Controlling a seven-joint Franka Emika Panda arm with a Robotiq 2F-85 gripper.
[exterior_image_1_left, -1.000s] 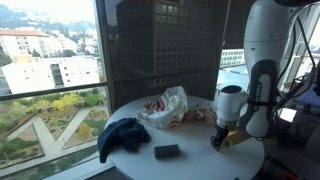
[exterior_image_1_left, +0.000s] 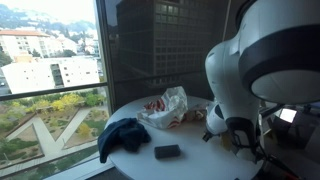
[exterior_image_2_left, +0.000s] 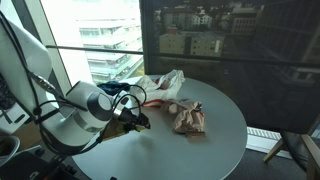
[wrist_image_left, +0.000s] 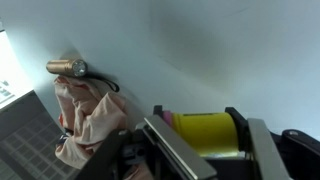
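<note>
In the wrist view my gripper is shut on a yellow object (wrist_image_left: 205, 128) with a pinkish end. Most of that object is hidden between the fingers, so its full shape cannot be told. From the second exterior side, the gripper (exterior_image_2_left: 137, 123) hangs at the near left part of the round white table, a bit of yellow showing at its tip. A pinkish crumpled cloth (exterior_image_2_left: 187, 117) lies to its right. Near that cloth, a copper-coloured cylinder (wrist_image_left: 67, 67) rests on the table.
A white and red plastic bag (exterior_image_1_left: 167, 106) sits toward the back. A dark blue cloth (exterior_image_1_left: 122, 134) drapes at the table's edge, with a dark grey block (exterior_image_1_left: 167, 151) beside it. The table's right side (exterior_image_2_left: 228, 120) is bare.
The bag, blue cloth and grey block have stayed in place.
</note>
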